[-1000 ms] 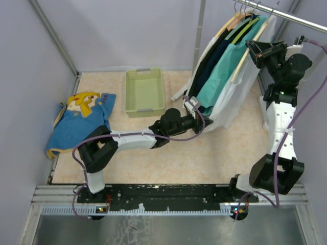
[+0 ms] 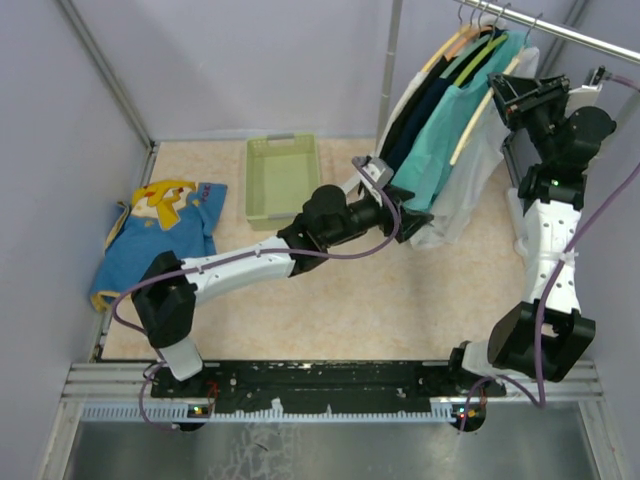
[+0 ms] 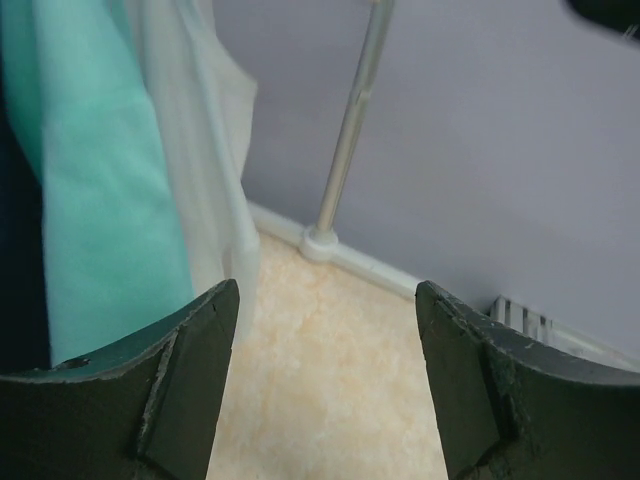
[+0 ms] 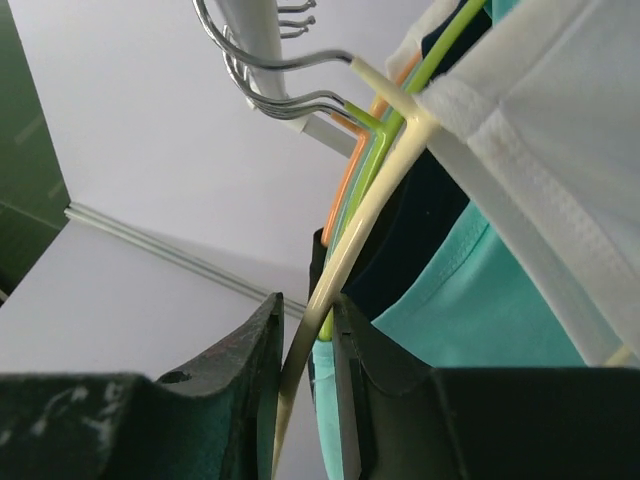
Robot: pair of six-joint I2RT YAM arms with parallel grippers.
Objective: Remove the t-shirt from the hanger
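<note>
Several shirts hang on hangers from the rail: white, black, navy and teal, with a white one outermost at the right. My left gripper is at the lower hems, open with nothing between its fingers; teal and white cloth hang just left of them. My right gripper is up at the cream hanger, whose arm passes between its part-open fingers; I cannot tell whether they press on it. White cloth hangs from that hanger on the right of the right wrist view.
A green basket stands at the back centre. A blue yellow-print garment lies at the left. The rail crosses the top right. The front middle of the floor is clear.
My left gripper has moved up toward the back and come away from the white cloth. My right gripper has shifted slightly right, and the white shirt's top has moved.
</note>
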